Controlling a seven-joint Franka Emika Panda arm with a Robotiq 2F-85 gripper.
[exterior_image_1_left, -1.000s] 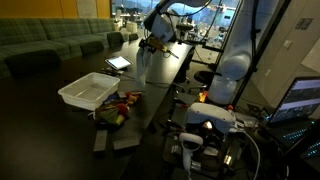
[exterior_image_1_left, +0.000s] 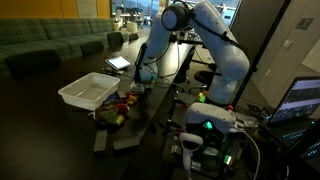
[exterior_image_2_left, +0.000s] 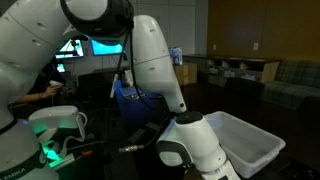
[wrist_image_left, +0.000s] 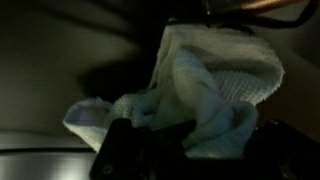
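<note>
A pale whitish-blue cloth (wrist_image_left: 205, 90) fills the middle of the wrist view, bunched and folded. My gripper is shut on it, and the dark fingers are partly hidden by its folds and the dim light. In the first exterior view the gripper (exterior_image_1_left: 143, 76) is low over the dark table, right of the white bin, with the cloth (exterior_image_1_left: 137, 88) at or close to the tabletop. The second exterior view shows the arm's white links, while the gripper itself is out of sight.
An open white bin (exterior_image_1_left: 90, 91) stands left of the gripper. Several colourful small items (exterior_image_1_left: 118, 108) lie in front of it, with two dark blocks (exterior_image_1_left: 126, 142) nearer the table's front edge. The left part of the table is bare.
The arm has come down and toward the camera. The cloth, hanging long below the gripper before, is now lower and gathered near the tabletop.
</note>
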